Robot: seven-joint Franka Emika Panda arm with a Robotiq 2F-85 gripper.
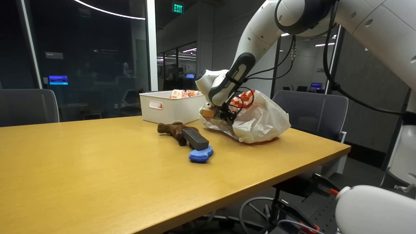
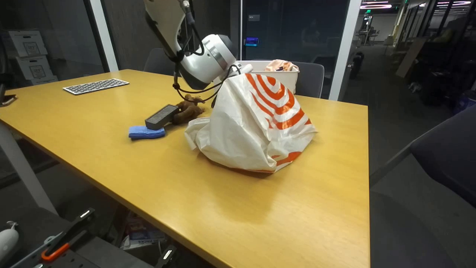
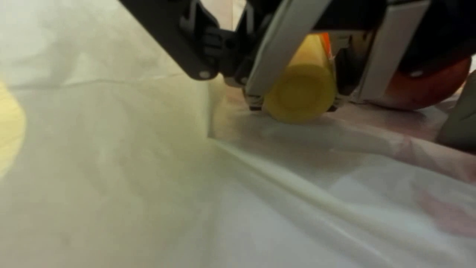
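In the wrist view a yellow, round-ended object point(image 3: 299, 91) sits between the fingers of my gripper, which is shut on it. Both are inside or at the mouth of a white plastic bag point(image 3: 134, 178); its creased film fills most of that view. A red rounded item point(image 3: 426, 87) lies beside the right finger. From exterior view 1, the gripper point(image 1: 227, 115) is at the left, open side of the bag point(image 1: 265, 123), largely hidden by cables and film. Exterior view 2 shows the bag point(image 2: 241, 125) with orange stripes, hiding the gripper.
A white bin point(image 1: 167, 109) holding cloth stands behind the bag. A brown plush toy point(image 1: 171, 128), a dark grey eraser-like block point(image 1: 196, 139) and a blue sponge-like piece point(image 1: 201, 154) lie close together. A keyboard point(image 2: 96, 86) rests farther off. The table's front is bare.
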